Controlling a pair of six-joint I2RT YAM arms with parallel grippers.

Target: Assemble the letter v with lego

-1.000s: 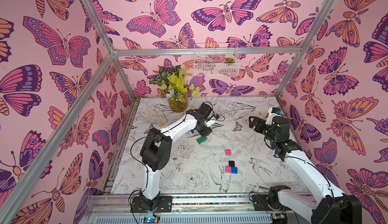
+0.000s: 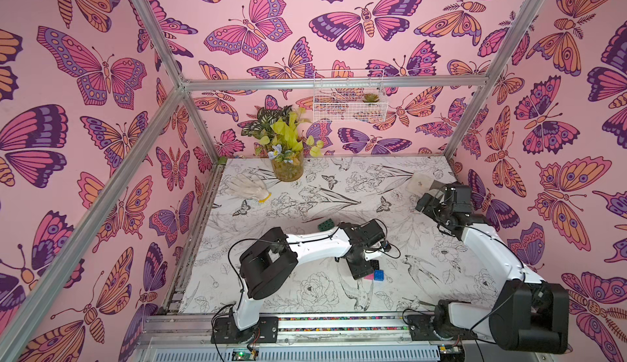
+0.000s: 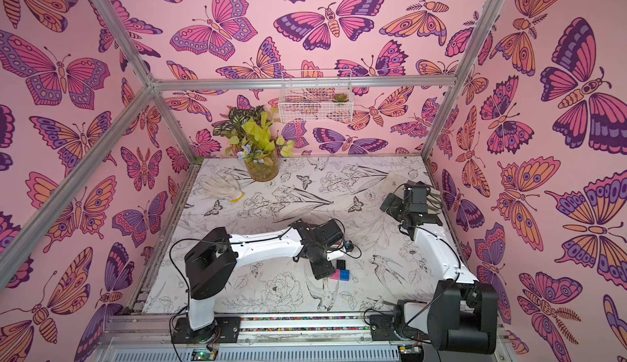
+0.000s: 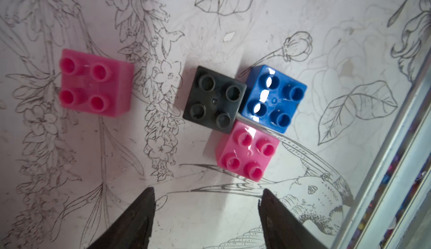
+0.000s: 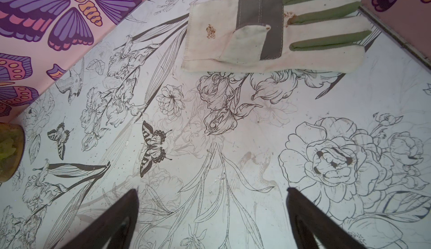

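Observation:
In the left wrist view a black brick, a blue brick and a pink brick lie in a tight cluster, studs up. A second pink brick lies apart from them; the left arm covers it in the top left view. A green brick lies behind the left arm. My left gripper is open above the table beside the cluster, nothing between its fingers. My right gripper hangs open and empty over bare table at the back right.
One glove lies near the right gripper, another glove at the back left. A glass vase with plants stands at the back. The table's front rail runs close to the cluster. The right middle of the table is clear.
My left gripper has swept from beside the green brick forward and right to the brick cluster. The right arm has shifted slightly. The bricks look unmoved where visible.

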